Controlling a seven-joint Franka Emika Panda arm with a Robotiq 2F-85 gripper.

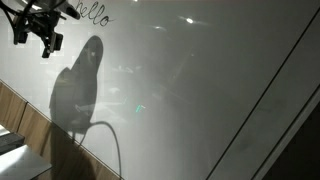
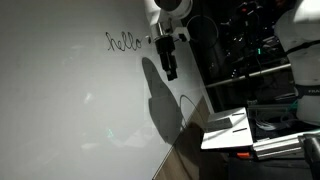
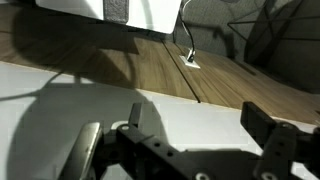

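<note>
My gripper stands open in the wrist view, its two dark fingers (image 3: 262,124) wide apart and nothing between them. In exterior view 1 the gripper (image 1: 38,43) is at the upper left, in front of a whiteboard (image 1: 190,80). Its large shadow falls on the board. The handwritten word "hello" (image 1: 96,14) is near the top of the board, just right of the gripper. From exterior view 2, "hello" (image 2: 124,41) lies left of the arm (image 2: 165,20), which hangs downward.
Below the board runs a wooden strip (image 3: 150,65). A pale flat surface (image 2: 228,128) lies low beside the board, with a small dark item (image 3: 116,10) on it. Cables and dark equipment fill the right of exterior view 2. Much of the board is bare.
</note>
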